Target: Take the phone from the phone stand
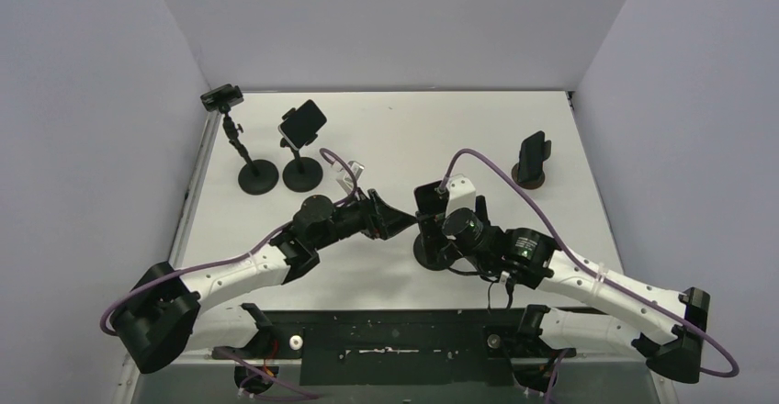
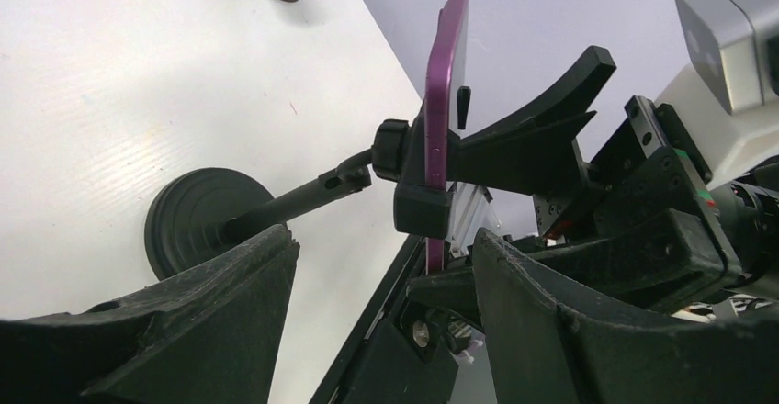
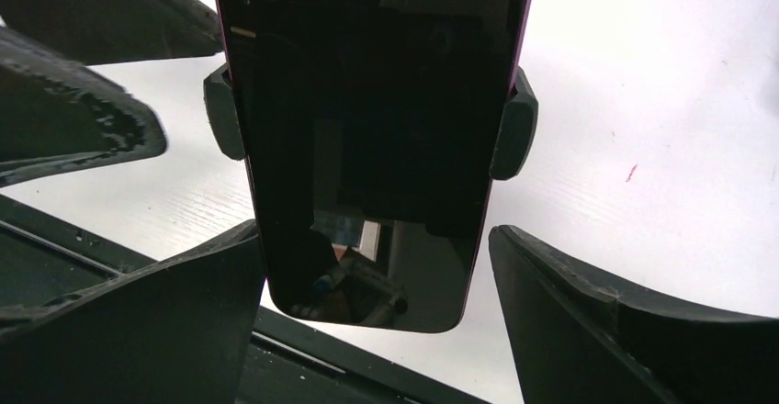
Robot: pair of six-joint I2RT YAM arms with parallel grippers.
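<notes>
A dark-faced phone with a purple edge (image 2: 439, 92) sits upright in the clamp (image 2: 423, 209) of a stand. The stand's round black base (image 2: 207, 220) rests on the table. In the right wrist view the phone screen (image 3: 367, 147) fills the middle, held between the clamp's side grips. My right gripper is open, one finger at each side of the phone's lower part; contact cannot be told. My left gripper is part open, nothing between its fingers, pointing at the clamp from the left. Its fingers (image 3: 73, 110) show left of the phone.
Two other stands stand at the back left, one holding a phone (image 1: 303, 124) and one with a black head (image 1: 221, 98). Another black device (image 1: 532, 158) stands at the right. The back middle of the table (image 1: 404, 133) is clear.
</notes>
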